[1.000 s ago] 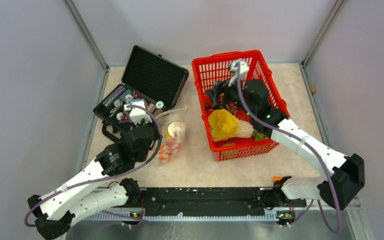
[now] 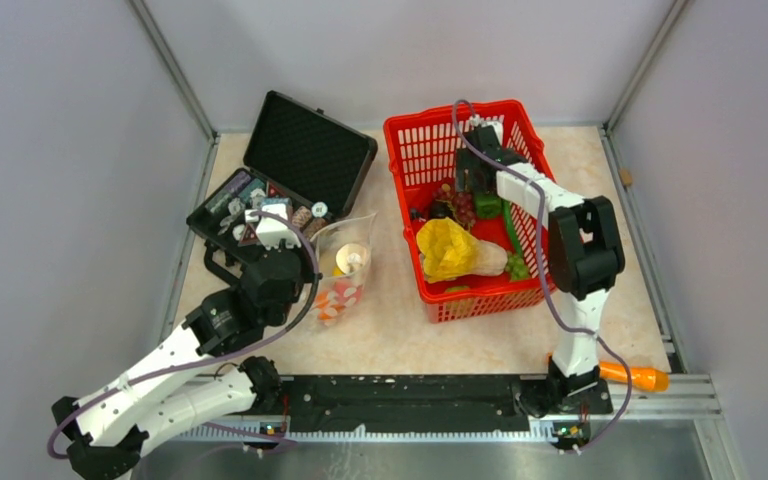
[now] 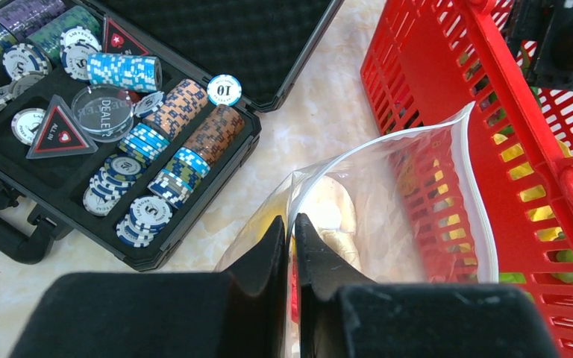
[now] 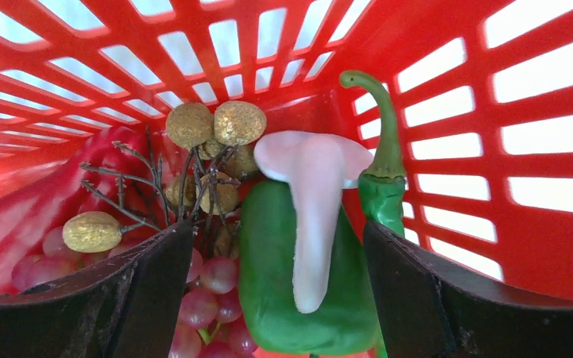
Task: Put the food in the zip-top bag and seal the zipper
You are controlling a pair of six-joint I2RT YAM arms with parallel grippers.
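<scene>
The clear zip top bag (image 3: 436, 190) stands left of the red basket, its mouth spread. My left gripper is shut on the near edge of that mouth, the thin film between its nearly meeting fingers. Inside the bag are a round cream-coloured item (image 2: 351, 257), something yellow and orange-white pieces (image 2: 334, 298). Down in the basket (image 2: 438, 308), my right gripper is open above a green bell pepper (image 4: 265, 246). A pale pink piece (image 4: 318, 216), whose long stem-like part rests across the pepper, lies between the fingers in view, apart from both.
Around the pepper lie red grapes (image 4: 218, 274), a brown-fruited twig (image 4: 190, 124), a green chili (image 4: 380, 195) and a red item (image 4: 15, 212). The slatted basket wall is close on the right. A chip case (image 2: 310, 150) sits behind the bag; clear table lies in front.
My right arm has swung left and its gripper has moved right and lower into the basket's far part. The left arm and the bag have hardly shifted.
</scene>
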